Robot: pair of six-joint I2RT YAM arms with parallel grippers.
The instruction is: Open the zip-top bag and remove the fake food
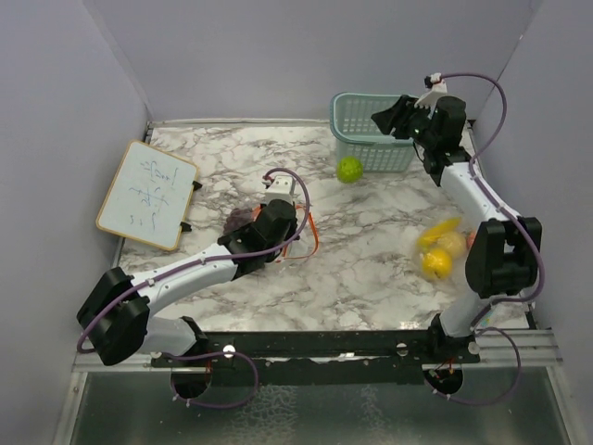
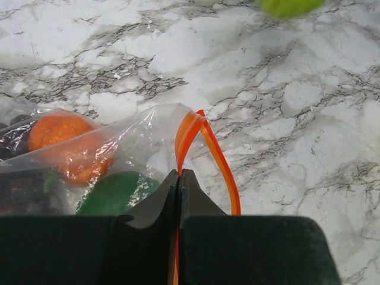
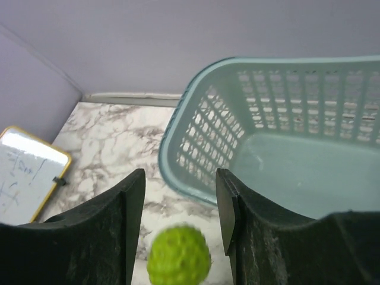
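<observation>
My left gripper is shut on the orange zipper edge (image 2: 209, 136) of the clear bag (image 2: 136, 136), which holds an orange fruit (image 2: 62, 133), dark items and a green piece (image 2: 119, 196). My right gripper is part open, nothing between its fingers, at the right side of the basket (image 1: 352, 130). A green fake food (image 1: 349, 169) is just in front of the basket, apart from the fingers and blurred in the right wrist view; whether it rests on the table cannot be told.
A whiteboard (image 1: 146, 195) lies at the left. Yellow and peach food (image 1: 435, 261), in what seems clear plastic, lies at the right. The marble table's middle (image 1: 361, 260) is clear.
</observation>
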